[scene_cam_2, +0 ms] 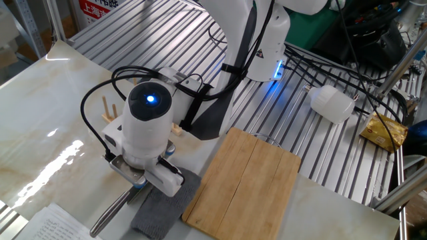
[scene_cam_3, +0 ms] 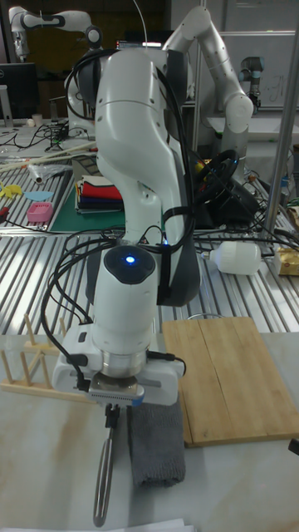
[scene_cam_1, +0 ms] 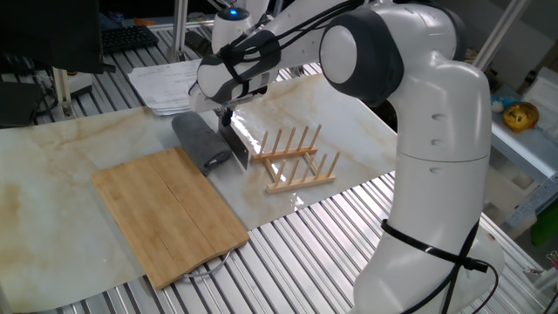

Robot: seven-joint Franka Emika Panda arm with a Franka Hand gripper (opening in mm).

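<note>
A knife with a metal handle (scene_cam_3: 105,479) stands on edge, its broad blade (scene_cam_1: 234,145) showing in the first exterior view between the grey cloth (scene_cam_1: 200,141) and the wooden rack (scene_cam_1: 301,167). My gripper (scene_cam_3: 112,413) points down and appears shut on the knife near its handle; the arm's hand covers part of the grip. The folded cloth lies right beside the blade. Upright pegs rise from the rack on the blade's other side. Whether the blade's lower edge touches the table cannot be told.
A bamboo cutting board (scene_cam_1: 170,214) lies flat beside the cloth, near the edge of the marbled tabletop (scene_cam_1: 44,192). Papers (scene_cam_1: 166,87) lie at the far side. A white bulb-shaped object (scene_cam_2: 331,104) rests on the metal slats. Bare tabletop extends beyond the rack.
</note>
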